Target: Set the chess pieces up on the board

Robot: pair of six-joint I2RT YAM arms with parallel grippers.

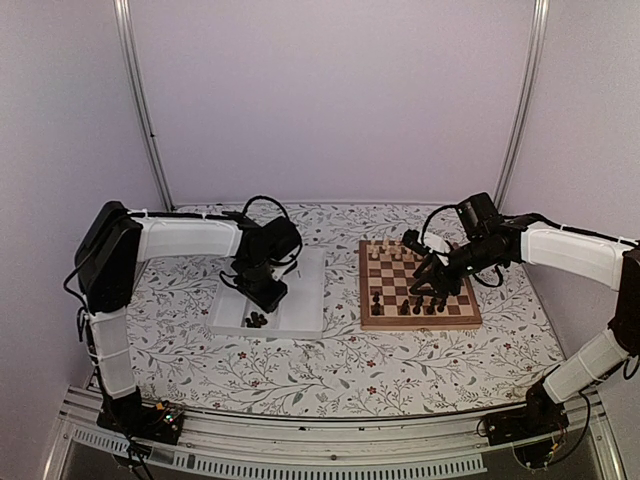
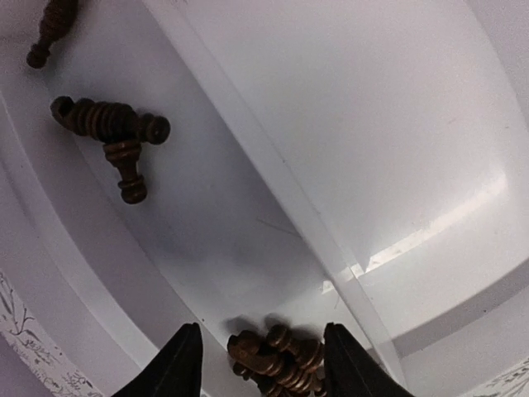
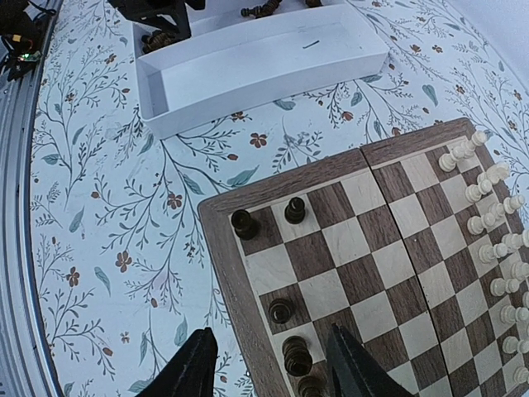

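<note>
My left gripper (image 1: 268, 302) is above the white tray (image 1: 300, 330), its fingers apart and nothing visibly gripped. Between and beyond those fingers, a cluster of dark pieces (image 2: 277, 360) lies on the tray floor. Farther along the same compartment are two touching dark pieces (image 2: 107, 120) and another dark piece (image 2: 54, 29). My right gripper hovers open over the chessboard (image 3: 240, 285). Dark pieces stand along the board's near side, among them a corner piece (image 3: 244, 223), a pawn (image 3: 295, 210) and a taller piece (image 3: 297, 356). White pieces (image 3: 488, 215) line the far side.
A thin divider (image 2: 281, 178) splits the tray; its wider compartment (image 2: 388, 107) looks empty. Patterned tablecloth (image 1: 340, 370) lies clear between tray and board and along the front. My right arm hides part of the board in the top view.
</note>
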